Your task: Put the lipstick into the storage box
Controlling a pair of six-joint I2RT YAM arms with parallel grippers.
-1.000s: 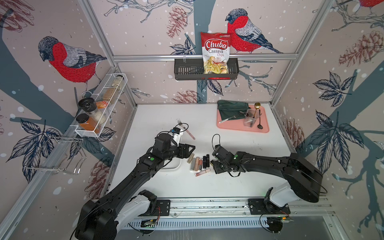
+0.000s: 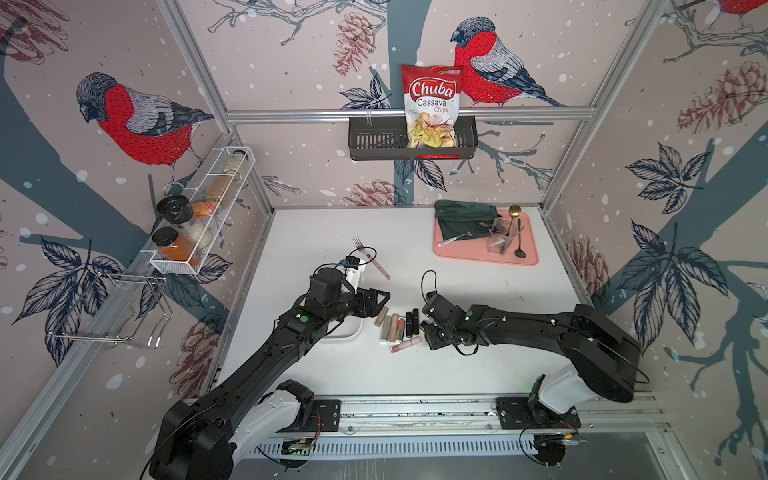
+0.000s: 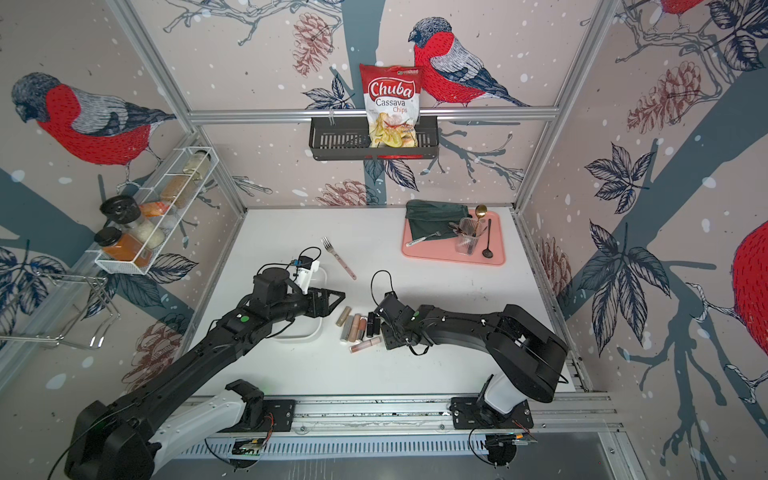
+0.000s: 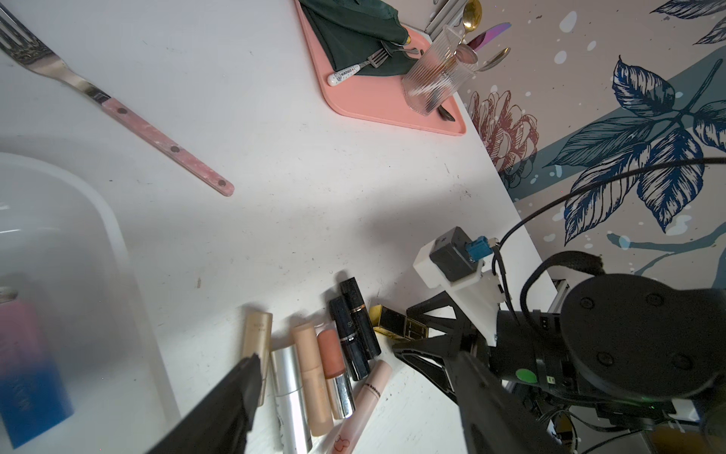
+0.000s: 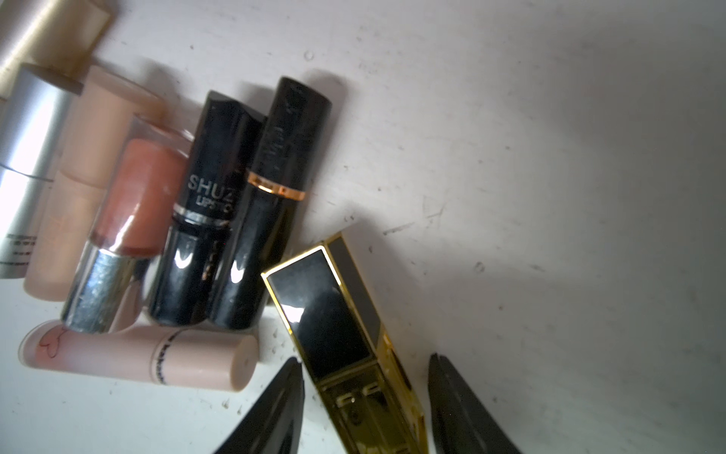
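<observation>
A black-and-gold lipstick [image 5: 317, 310] lies on the table at the right of a cluster of tubes: black lipsticks [image 5: 272, 189], a coral tube [image 5: 143, 196], beige and silver tubes and a pale pink one [image 5: 136, 355]. My right gripper is low over it, fingers part open on either side of the gold lipstick's lower end; contact is unclear. My left gripper hovers open above the left part of the cluster, nothing between its fingers. The white storage box [image 4: 113, 242] sits left of the cluster, holding a pink-and-blue item.
A pink fork [image 4: 166, 143] lies behind the box. A pink tray [image 2: 448, 250] with green cloth and cutlery cup stands at back right. A wire rack [image 2: 192, 264] hangs on the left wall. The table between cluster and tray is clear.
My right arm has shifted slightly left, toward the cluster, over the gold lipstick. The left arm and the objects look unchanged.
</observation>
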